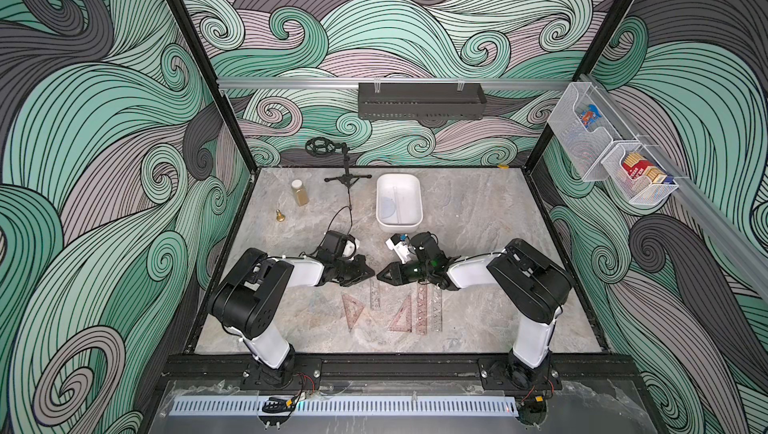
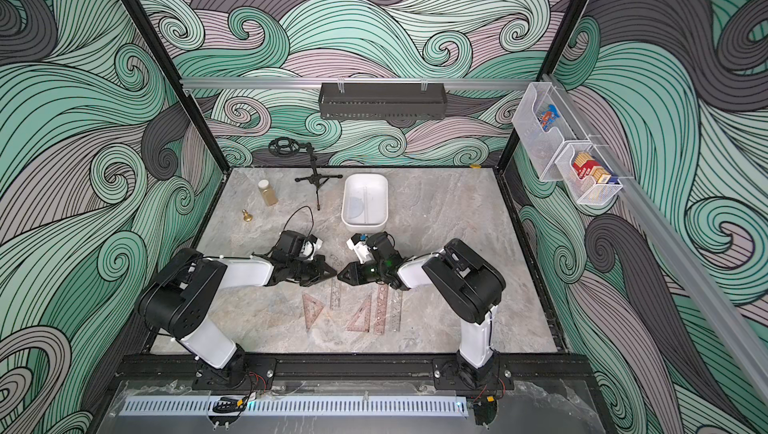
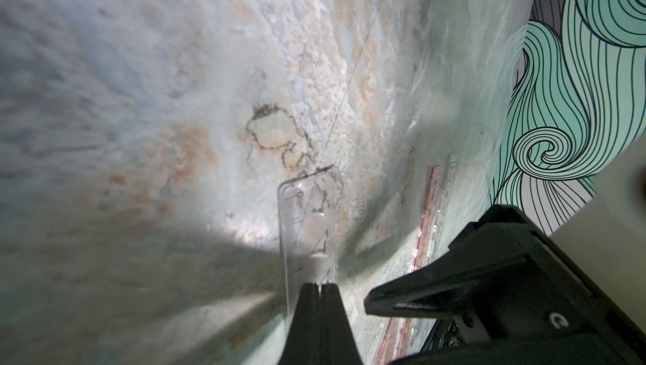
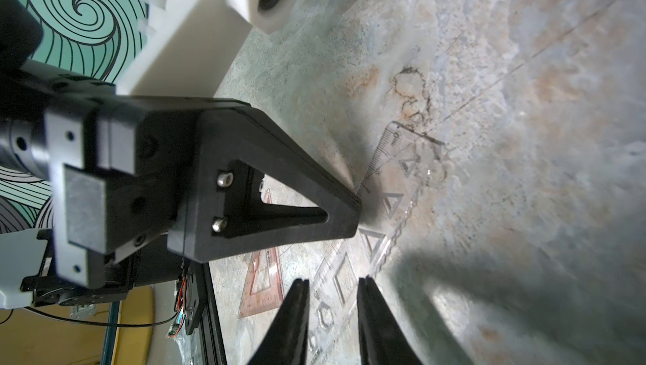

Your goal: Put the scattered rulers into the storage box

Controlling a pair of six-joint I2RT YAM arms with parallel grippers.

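Note:
A clear stencil ruler (image 4: 397,183) lies on the table between the two grippers. In the left wrist view my left gripper is shut over this ruler's near part; nothing shows clearly between its fingertips. My right gripper is open, its two fingertips apart on either side of the ruler in the right wrist view. Nearer the front edge lie a pink triangle (image 1: 350,311), a second pink triangle (image 1: 401,320), a long pink ruler (image 1: 421,310) and another clear ruler (image 1: 436,314). Behind the grippers stands the white storage box (image 1: 399,228), with something translucent inside.
A black stand (image 1: 346,176) is left of the box. Farther left are a capped bottle (image 1: 300,194) and a small brass bell-like object (image 1: 280,215). Wire baskets (image 1: 640,178) hang on the right. The table's right side is clear.

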